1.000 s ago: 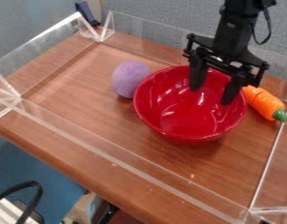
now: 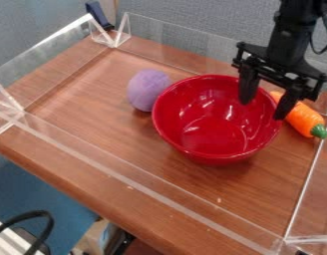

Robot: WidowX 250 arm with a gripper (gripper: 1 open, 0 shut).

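My black gripper [image 2: 265,96] hangs above the back right of a large red bowl [image 2: 207,131], its fingers spread apart, with nothing visible held between them. A purple round object [image 2: 147,91] rests on the wooden surface to the left of the bowl. An orange toy carrot [image 2: 305,120] with a green tip lies right of the bowl, partly behind the gripper.
Clear plastic walls [image 2: 8,108] border the wooden table [image 2: 87,159]. The left and front parts of the table are bare. A black cable lies at the lower left, off the table.
The gripper has shifted slightly to the right over the last second. The bowl, purple object and carrot look unmoved.
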